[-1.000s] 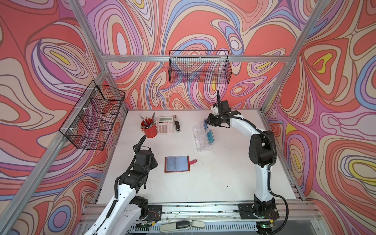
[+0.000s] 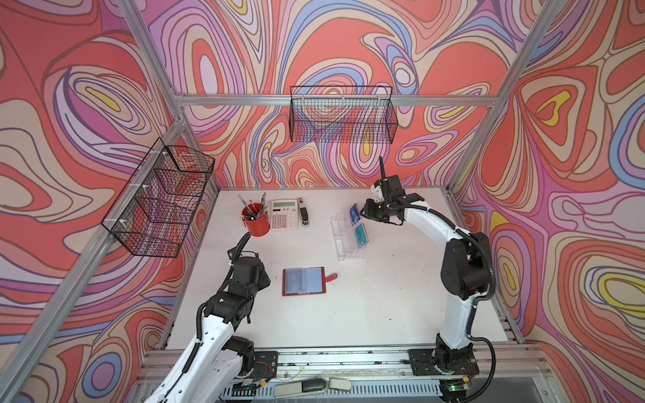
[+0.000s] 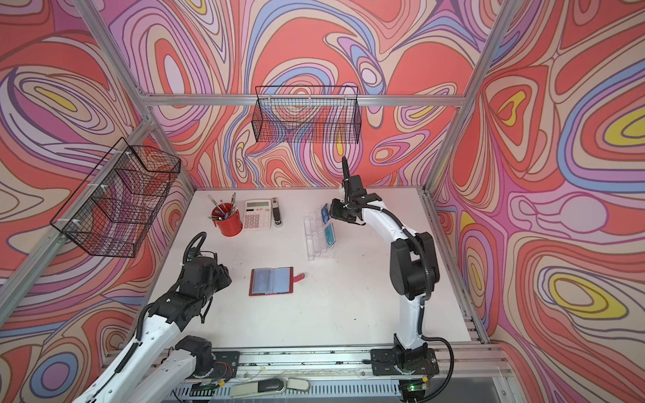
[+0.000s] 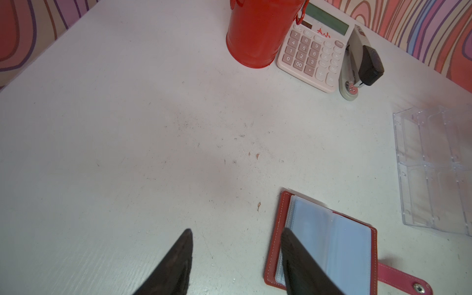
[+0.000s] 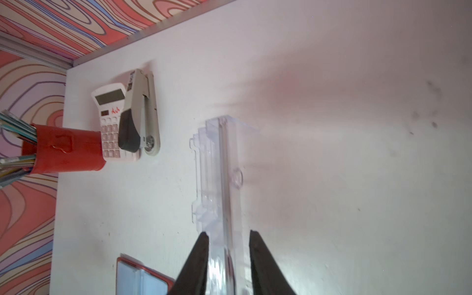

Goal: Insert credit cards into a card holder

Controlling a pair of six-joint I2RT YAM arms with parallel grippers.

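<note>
A clear tiered stand (image 2: 341,238) holds blue cards (image 2: 360,234) at the table's middle right. The red card holder (image 2: 322,282) lies open in front of it, with clear sleeves showing. My right gripper is open just right of the stand's upper end in the top views; the right wrist view shows the stand beneath its fingers, with no card between them. My left gripper hangs at the table's left, left of the holder, its fingers apart with nothing between them.
A red pen bucket (image 2: 256,221), a pink calculator (image 2: 284,216) and a stapler (image 2: 303,213) stand at the back left. Wire baskets hang on the frame. The table's front and right are otherwise clear.
My right gripper has moved right and slightly down in the top left view, away from the stand's top card, which now shows more fully. The left arm looks unchanged.
</note>
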